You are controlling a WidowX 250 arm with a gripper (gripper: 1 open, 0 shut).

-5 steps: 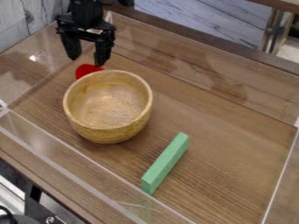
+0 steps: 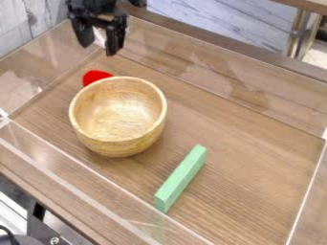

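My gripper (image 2: 98, 38) is at the top left, above and apart from a small red object (image 2: 95, 77), with its dark fingers spread open and nothing seen between them. The red object lies just behind a large wooden bowl (image 2: 118, 117), partly hidden by its rim. The bowl looks empty. A pale green bar (image 2: 181, 178) lies diagonally on the table at the lower right.
The wooden table (image 2: 250, 134) has wide free room to the right and at the top centre. A pale wall (image 2: 29, 24) borders the upper left, and a wooden shelf edge (image 2: 301, 8) shows at the top right.
My gripper has moved up and slightly back, away from the red object. The bowl, red object and green bar look unmoved.
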